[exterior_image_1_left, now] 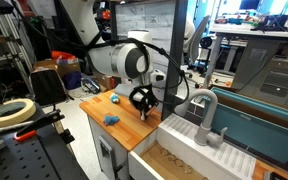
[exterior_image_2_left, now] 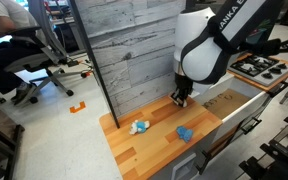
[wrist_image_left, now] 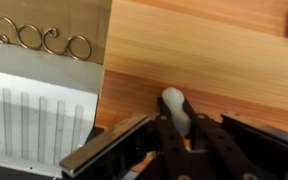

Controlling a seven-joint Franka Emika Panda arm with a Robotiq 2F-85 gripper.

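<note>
My gripper is shut on a white, rounded object [wrist_image_left: 174, 105] that sticks out beyond the fingers in the wrist view. Its lower part is hidden between the fingers, and I cannot tell exactly what it is. In exterior view 1 the gripper [exterior_image_1_left: 142, 108] is low over the wooden counter [exterior_image_1_left: 132, 132], near its sink-side edge. Exterior view 2 has the gripper [exterior_image_2_left: 180, 100] at the counter's far end, partly hidden by the white arm body.
One blue crumpled item [exterior_image_1_left: 110, 119] lies on the counter's near side, and another blue thing [exterior_image_2_left: 139, 127] lies farther along. A sink with a grey faucet [exterior_image_1_left: 199, 98] and a ribbed white drainer [wrist_image_left: 29, 115] adjoin the counter. An open drawer [exterior_image_1_left: 169, 165] is below.
</note>
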